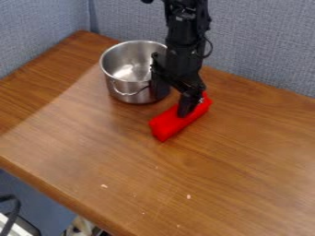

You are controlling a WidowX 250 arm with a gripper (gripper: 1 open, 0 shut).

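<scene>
A red elongated object (170,124) lies diagonally on the wooden table (110,175). My black gripper (187,101) is down over its upper-right end, its fingertips beside or on the red object; whether anything is between them is hard to tell. A steel pot (123,69) with a wire handle stands just left of the gripper, partly hidden behind the arm.
Grey padded walls (259,51) rise behind the table at left and back. The front and right of the table are clear. Cables and floor show beyond the lower-left edge.
</scene>
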